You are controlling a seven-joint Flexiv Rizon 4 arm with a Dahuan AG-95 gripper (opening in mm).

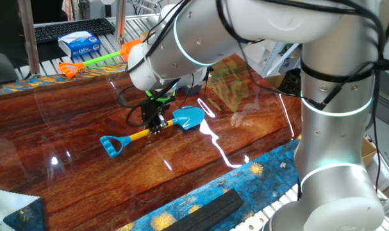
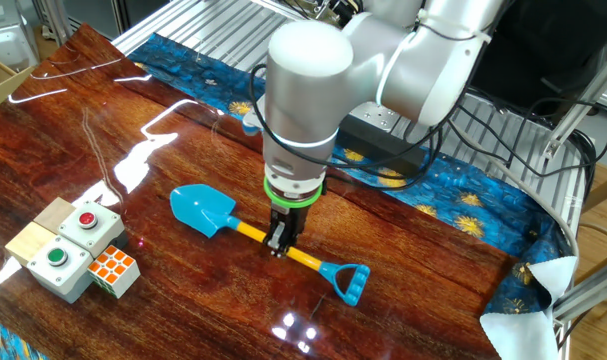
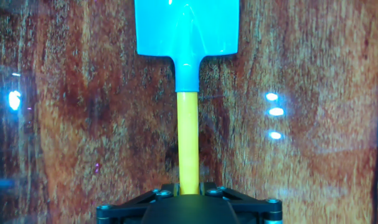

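A toy shovel with a blue blade (image 2: 203, 209), yellow shaft (image 3: 188, 137) and blue D-shaped handle (image 1: 116, 146) lies level across the middle of the dark wooden tabletop. My gripper (image 2: 278, 247) points down over the shaft's middle and is shut on it. In the wrist view, the black gripper has one fingertip on each side of the yellow shaft, with the blade straight ahead at the top, partly cut off. From exterior view 1 the gripper (image 1: 156, 128) partly hides the shaft. Whether the shovel touches the table or hangs slightly above it, I cannot tell.
Two button boxes, one with a red button (image 2: 87, 219) and one with a green button (image 2: 56, 256), stand beside a puzzle cube (image 2: 115, 270). An orange-and-green toy shovel (image 1: 103, 58) and a tissue box (image 1: 79, 44) lie beyond the table's far edge. Open tabletop surrounds the blue shovel.
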